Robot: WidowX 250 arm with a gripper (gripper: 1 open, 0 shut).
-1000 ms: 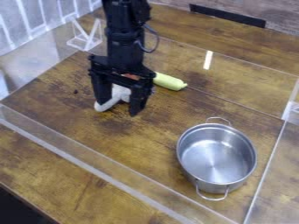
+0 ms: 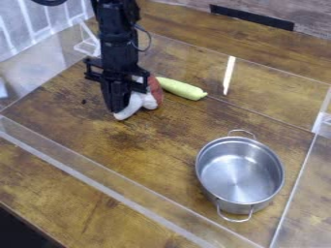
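My black gripper (image 2: pixel 119 95) is low over the upper left of the wooden table, directly over a white object (image 2: pixel 135 109) that it partly hides. Whether anything is between the fingers is hidden; the fingers look close together. A small red item (image 2: pixel 154 89) shows just right of the gripper, and a pale green cob-like object (image 2: pixel 181 88) lies beyond it.
A steel pot (image 2: pixel 239 172) with two handles stands at the lower right. A thin white strip (image 2: pixel 227 76) lies at the upper right. Clear rims or panels border the work area. The middle and lower left of the table are clear.
My gripper has moved left and slightly toward the back, onto the white object, which now shows more to the right of the fingers. The pot has stayed put.
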